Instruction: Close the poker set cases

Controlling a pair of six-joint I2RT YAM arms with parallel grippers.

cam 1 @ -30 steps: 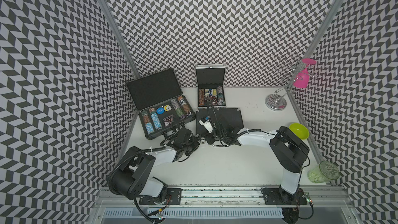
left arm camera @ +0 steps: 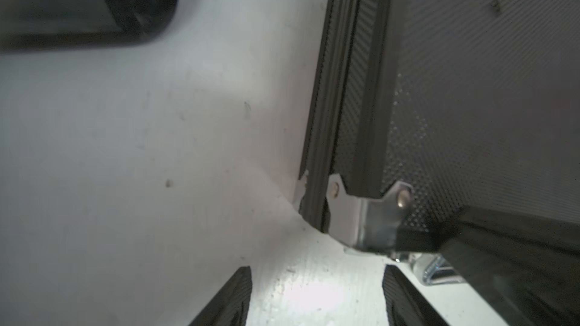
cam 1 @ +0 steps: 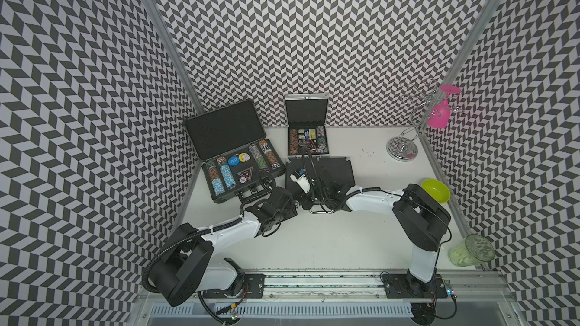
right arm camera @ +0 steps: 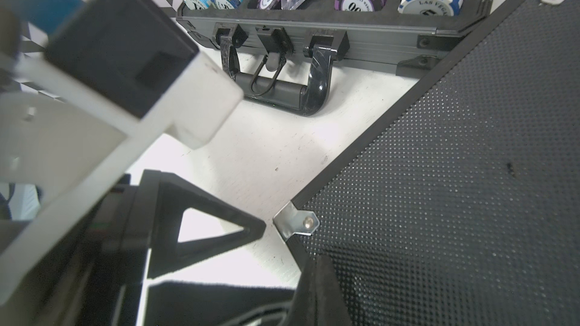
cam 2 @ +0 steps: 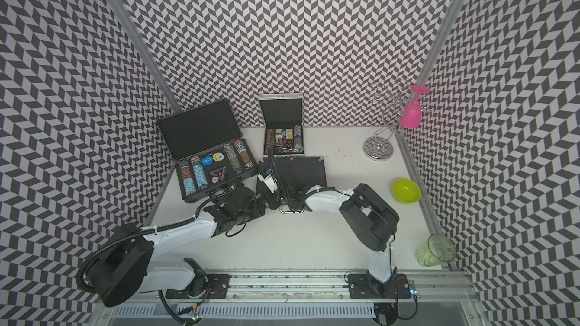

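A large poker case (cam 1: 223, 126) stands open at left, chips showing. A smaller case (cam 1: 306, 108) at the back centre is also open. A closed-looking dark case (cam 1: 329, 172) lies flat in front of it. My left gripper is open at that case's front-left metal corner (left arm camera: 362, 217), nothing between its fingers. My right gripper (cam 1: 311, 196) is over the same case's front part, shut; in the right wrist view its fingers are partly hidden by the camera's foreground and frame edge.
A metal rack (cam 1: 401, 148) with a pink wine glass hanging from it stands at back right, a green bowl (cam 1: 435, 190) at right, a glass jar (cam 1: 471, 250) at front right. The front of the table is otherwise clear.
My left arm has shifted slightly, its wrist and gripper turning and moving toward the middle case's front-left corner. The right arm and the cases look unchanged.
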